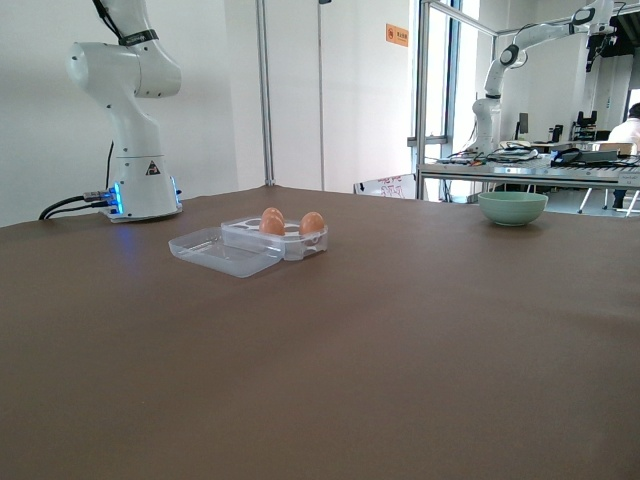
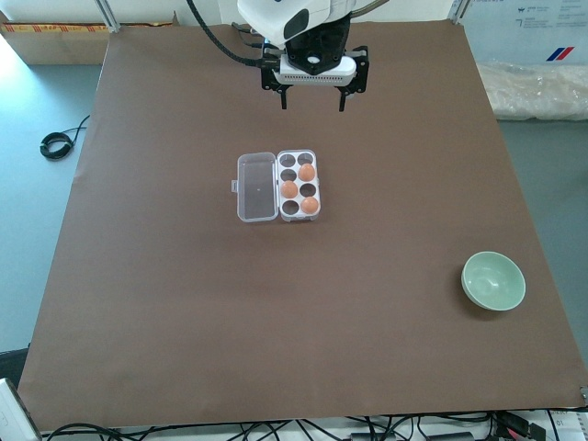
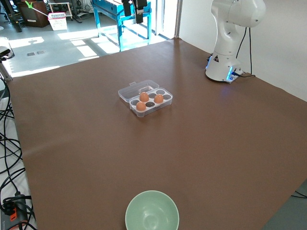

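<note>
My gripper (image 2: pixel 312 99) hangs over the far edge of the table, open, with nothing between its fingers; in the right view it shows at the top (image 3: pixel 133 10). Below it on the brown table lies a clear egg carton (image 2: pixel 257 187) (image 1: pixel 225 252) with its lid open, holding three brown eggs (image 2: pixel 288 189) (image 1: pixel 312 222) (image 3: pixel 158 98) among dark empty wells. A pale green bowl (image 2: pixel 493 280) (image 1: pixel 512 208) (image 3: pixel 152 211) stands apart from the carton, toward the right side in the left camera view.
The brown tabletop (image 2: pixel 230 322) is otherwise clear. Cables (image 2: pixel 110 432) run along its edge at the bottom of the left camera view. A white robot arm base (image 3: pixel 223 64) stands at the table's edge in the right view.
</note>
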